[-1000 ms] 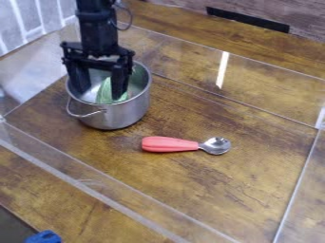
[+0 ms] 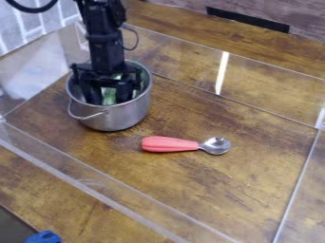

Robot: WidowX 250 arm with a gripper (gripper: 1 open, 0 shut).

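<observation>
My black gripper (image 2: pixel 108 83) reaches down into a metal pot (image 2: pixel 110 115) with a wire handle, on the left side of the table. A green object (image 2: pixel 110 96) shows inside the pot between the dark fingers, partly hidden by them. Whether the fingers are closed on it I cannot tell. A spoon with a red handle (image 2: pixel 170 144) and a metal bowl end lies on the wooden table, right of and in front of the pot.
The wooden table (image 2: pixel 229 190) is mostly clear on the right and front. Transparent edges or panels frame the work area. A blue object (image 2: pixel 42 236) sits at the bottom left corner.
The gripper has moved down from the pot's upper part deeper into it, now hiding more of the green object. The spoon has not moved.
</observation>
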